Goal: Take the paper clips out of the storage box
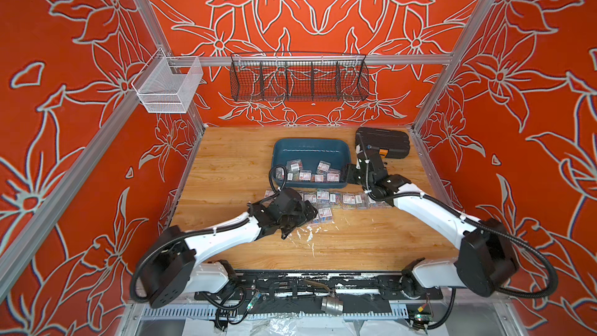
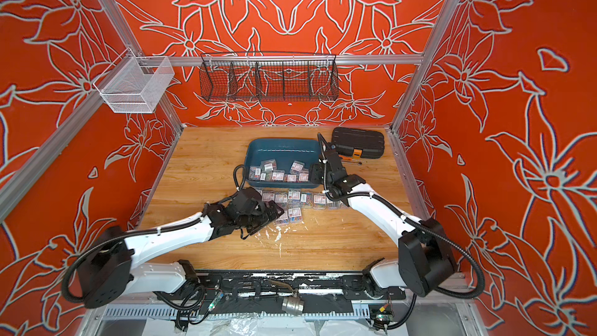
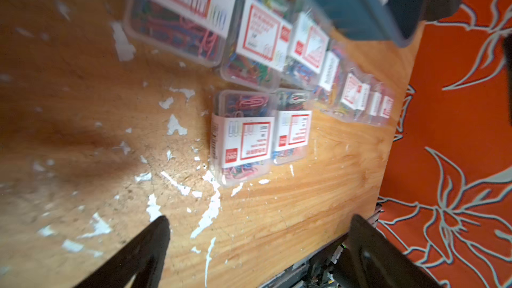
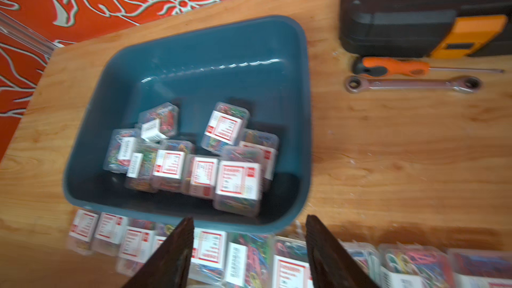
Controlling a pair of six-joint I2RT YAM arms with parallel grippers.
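Observation:
A teal storage box (image 4: 202, 53) at the back middle holds several clear paper clip packs (image 4: 237, 181) with white-and-red labels, clustered toward its near side. More packs (image 3: 261, 37) lie in a row on the table in front of it, with two (image 3: 242, 144) set nearer the front. My left gripper hangs open and empty over the table by these packs. My right gripper is above the box's near right edge, fingers apart, nothing visible between them.
A black case (image 4: 405, 5) with an orange latch, a screwdriver (image 4: 394, 66) and a wrench (image 4: 413, 85) lie right of the box. Wire baskets (image 1: 298, 81) hang behind. The front table (image 1: 373, 242) is mostly clear.

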